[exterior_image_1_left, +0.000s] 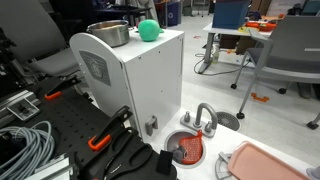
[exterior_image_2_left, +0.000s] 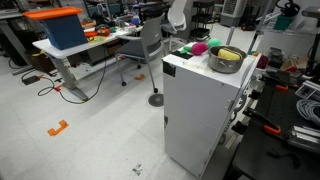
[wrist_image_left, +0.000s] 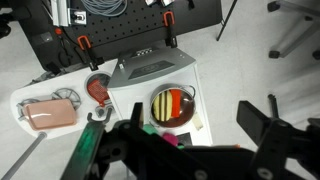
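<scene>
My gripper is open in the wrist view, its two dark fingers wide apart with nothing seen between them. Beneath it, well below, a metal pot (wrist_image_left: 155, 105) holds a yellow item (wrist_image_left: 176, 101) and a red one beside it. This pot (exterior_image_1_left: 110, 33) rests on top of a white cabinet (exterior_image_1_left: 150, 75), next to a round green object (exterior_image_1_left: 150, 30). From the other side, the pot (exterior_image_2_left: 226, 64) shows yellow inside, with a pink object (exterior_image_2_left: 198, 48) behind it. The gripper cannot be made out clearly in the exterior views.
A small sink (exterior_image_1_left: 186, 141) with a red utensil and a faucet (exterior_image_1_left: 206, 115) lies beside the cabinet. Nearby is a pink tray (exterior_image_1_left: 262, 163). The black table (wrist_image_left: 115, 42) carries coiled cable (wrist_image_left: 103, 5) and orange-marked clamps. Chairs stand on open floor.
</scene>
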